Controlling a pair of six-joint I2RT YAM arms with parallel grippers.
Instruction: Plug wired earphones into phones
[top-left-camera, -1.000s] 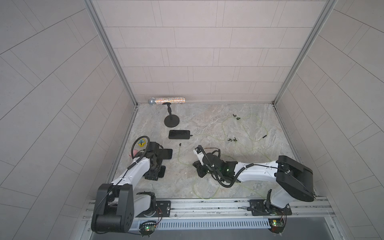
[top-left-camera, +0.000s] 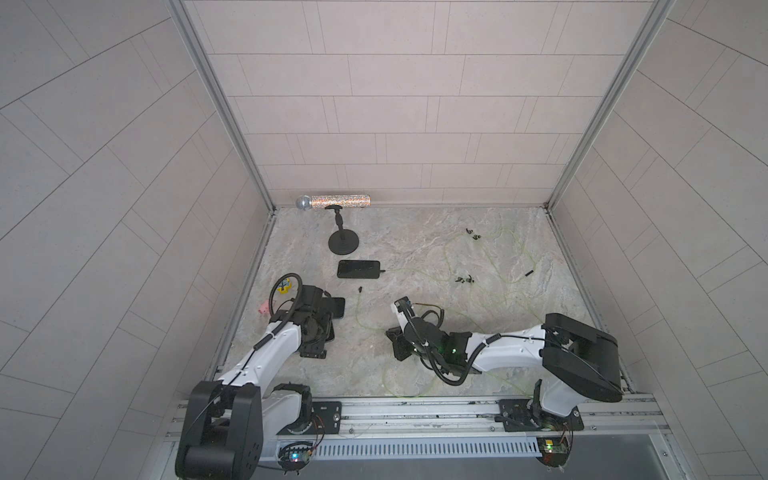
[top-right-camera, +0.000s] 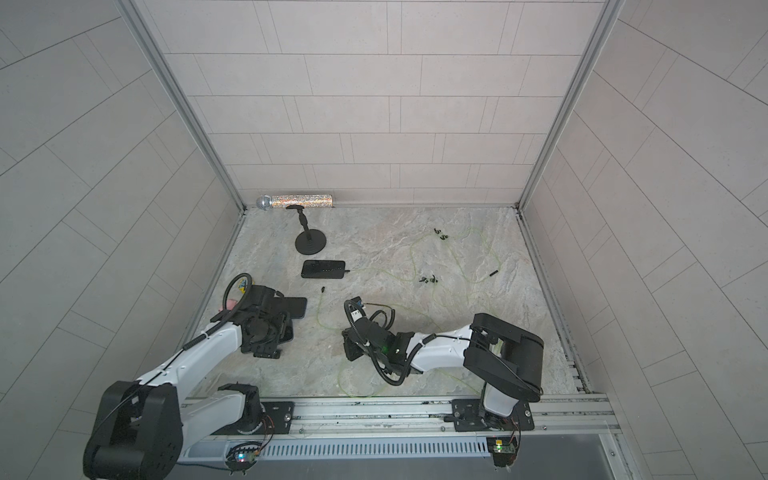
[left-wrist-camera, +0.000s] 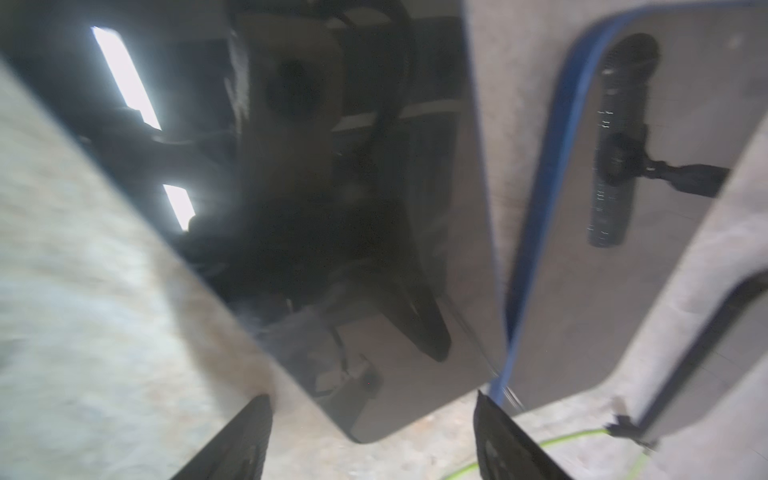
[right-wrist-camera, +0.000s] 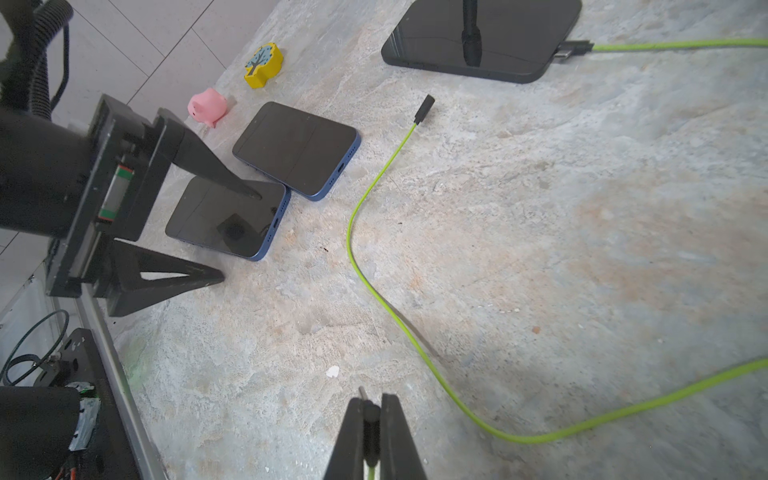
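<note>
My right gripper is shut on a small black earphone plug (right-wrist-camera: 371, 420), its thin metal tip pointing up past the fingers. In the top left view, that gripper is over the table's middle front, to the right of the phones. My left gripper is open, its fingers spread around the near end of a dark phone (left-wrist-camera: 344, 264); whether they touch it cannot be told. In the right wrist view, this near phone (right-wrist-camera: 214, 221) lies flat, one finger partly over it. A second blue-edged phone (right-wrist-camera: 297, 149) lies just behind, its port edge facing right.
A third phone (top-left-camera: 358, 269) at the back has a green cable plugged in. Another loose plug (right-wrist-camera: 425, 109) lies nearby, its green cable (right-wrist-camera: 416, 344) curving across the table. A microphone stand (top-left-camera: 343, 241) and small toys (right-wrist-camera: 208, 107) stand behind. Earbuds (top-left-camera: 465, 279) lie right.
My left gripper has shifted a little to the right, covering more of the near phone. The right arm has moved slightly, its gripper swinging a little toward the front.
</note>
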